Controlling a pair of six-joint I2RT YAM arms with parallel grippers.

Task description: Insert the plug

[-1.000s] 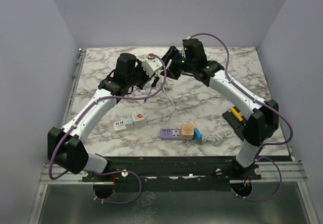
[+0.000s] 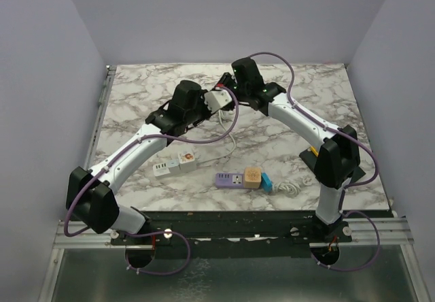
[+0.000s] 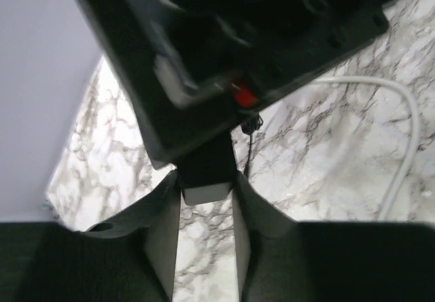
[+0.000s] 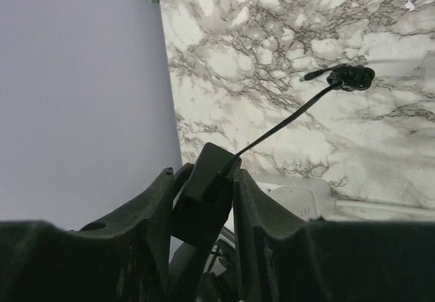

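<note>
In the right wrist view my right gripper is shut on a black plug block (image 4: 212,162), with a thin black cable leading off to a small cable bundle (image 4: 351,77). A white housing (image 4: 292,193) with a white cord shows just beyond the right fingers. From the left wrist, the fingertips of my left gripper flank a dark piece with a grey end face (image 3: 208,194); whether they press on it I cannot tell. The dark right gripper fills much of that view. Both grippers meet near the table's upper middle, hiding their tips from above.
The white cord (image 2: 231,145) curves across the marble table. White boxes (image 2: 175,166), a purple box (image 2: 229,180), a tan block (image 2: 252,177), a blue piece (image 2: 266,183) and coiled white cord (image 2: 289,188) lie nearer the front. A black tray with a yellow piece lies at the far right.
Over the last second my left gripper has moved right and slightly toward the front.
</note>
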